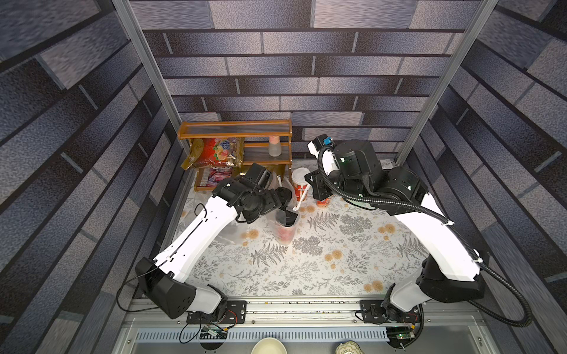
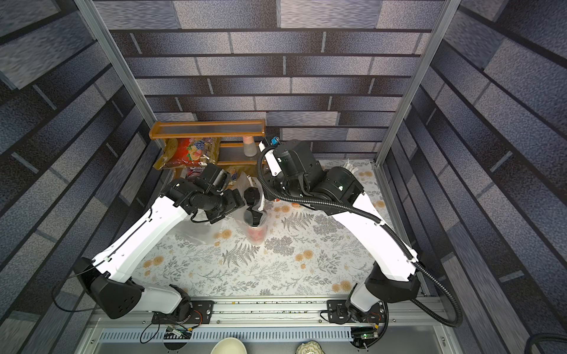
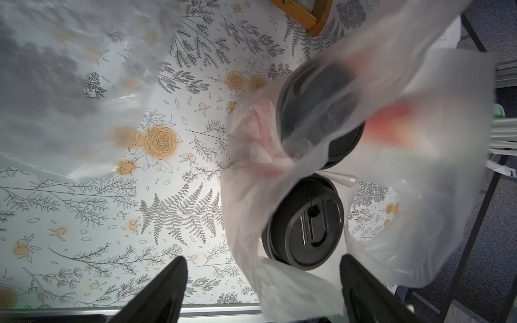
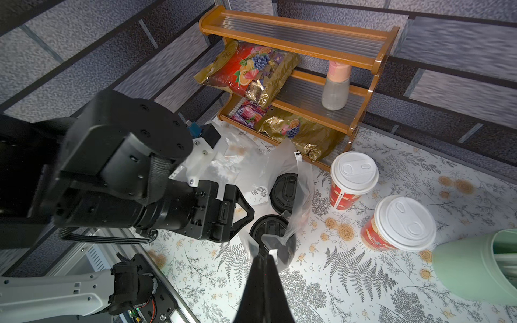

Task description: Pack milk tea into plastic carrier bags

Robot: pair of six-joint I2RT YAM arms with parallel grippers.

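Two black-lidded cups, the near one (image 3: 304, 226) and the far one (image 3: 334, 145), sit inside a translucent plastic carrier bag (image 3: 242, 226) on the table, centre-left. My left gripper is open just over the bag and near cup, with bag film between its spread fingers but not clamped. My right gripper is shut, the bag's handle pinched between its fingertips, raised right of the bag. Two white-lidded red cups (image 4: 352, 175) stand beside the bag in the right wrist view.
An orange shelf (image 4: 296, 29) with snack bags and a bottle stands at back left. Another plastic bag (image 3: 70, 91) lies flat on the left. A green container (image 4: 463, 269) is at the right. The front of the table is clear.
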